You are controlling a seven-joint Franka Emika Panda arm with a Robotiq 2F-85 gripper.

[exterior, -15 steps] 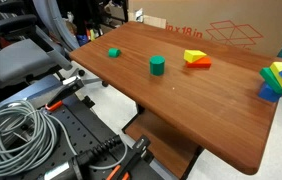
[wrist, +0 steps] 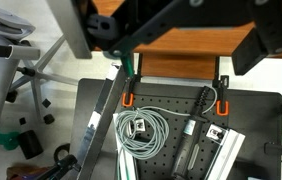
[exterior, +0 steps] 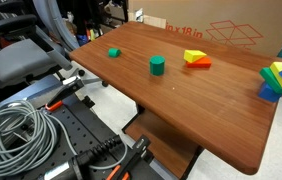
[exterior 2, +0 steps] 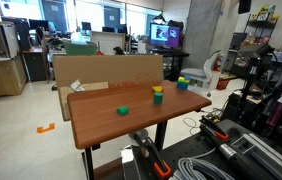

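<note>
My gripper shows in the wrist view as two dark, blurred fingers set wide apart, open, with nothing held between them. Below it lies the front edge of the brown wooden table (wrist: 181, 67). On that table stands a green cylinder (exterior: 157, 66), near the middle. A smaller green block (exterior: 114, 52) lies toward the left end. Behind the cylinder, a yellow block (exterior: 193, 56) rests on a red block (exterior: 198, 65). At the right end is a cluster of blue, green and yellow blocks (exterior: 271, 93), partly cut off by the frame.
A coiled grey cable (wrist: 146, 135) lies on the black base plate in front of the table. A cardboard panel (exterior 2: 101, 70) stands along the table's back edge. Between the cylinder and the right-hand cluster, the tabletop (exterior: 216, 105) holds the yellow and red blocks.
</note>
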